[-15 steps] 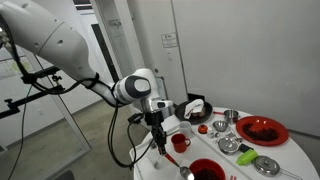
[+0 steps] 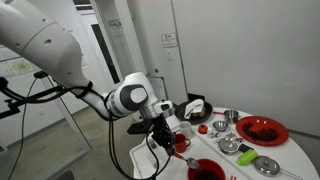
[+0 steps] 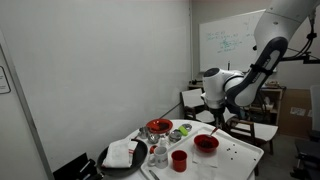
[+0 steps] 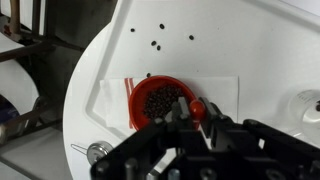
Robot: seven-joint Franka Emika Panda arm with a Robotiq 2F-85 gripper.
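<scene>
My gripper is shut on the red handle [image 4: 197, 109] of a ladle or spoon, seen end-on in the wrist view. The utensil's metal head [image 2: 193, 163] shows at the near rim of a red bowl in exterior view 1; whether it is inside the bowl I cannot tell. Dark beans lie in the red bowl [image 4: 146, 87], which sits on a white cloth with red stripes [image 4: 222, 88]. In exterior view 2 the gripper [image 3: 214, 122] hangs above that bowl [image 3: 206, 143].
A white tray [image 4: 250, 40] with several stray beans surrounds the cloth. A red mug [image 3: 179, 160] and a clear container [image 4: 306, 108] stand nearby. Farther off are a large red dish [image 2: 262, 130] and a lidded pan [image 2: 267, 165].
The utensil's head has shifted rightward and up in exterior view 1, from beside the bowl to its rim. The arm has swung slightly to the right, still gripping the handle.
</scene>
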